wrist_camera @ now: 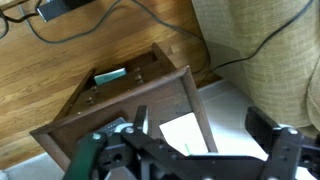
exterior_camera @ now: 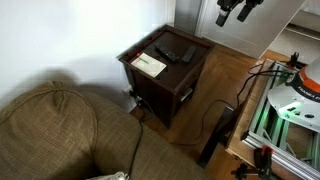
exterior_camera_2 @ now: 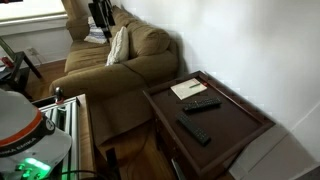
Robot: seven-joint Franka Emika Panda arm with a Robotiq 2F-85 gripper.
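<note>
My gripper [exterior_camera: 233, 15] hangs in the air at the top right of exterior view 1, its fingers spread with nothing between them. In the wrist view the gripper looks down over a dark brown side table [wrist_camera: 165, 92]. A drawer at its front stands shut, with a teal item [wrist_camera: 110, 75] below it. On the tabletop [exterior_camera_2: 235, 112] lie a white paper [exterior_camera_2: 187, 89] with a green pen on it, a black remote [exterior_camera_2: 202, 105] and a second dark remote [exterior_camera_2: 193, 128].
A brown couch [exterior_camera: 60, 130] stands beside the table, against the white wall. Cables [wrist_camera: 70, 38] run across the wooden floor [exterior_camera: 190, 125]. The arm's base sits on a wooden bench [exterior_camera: 238, 140] at the right.
</note>
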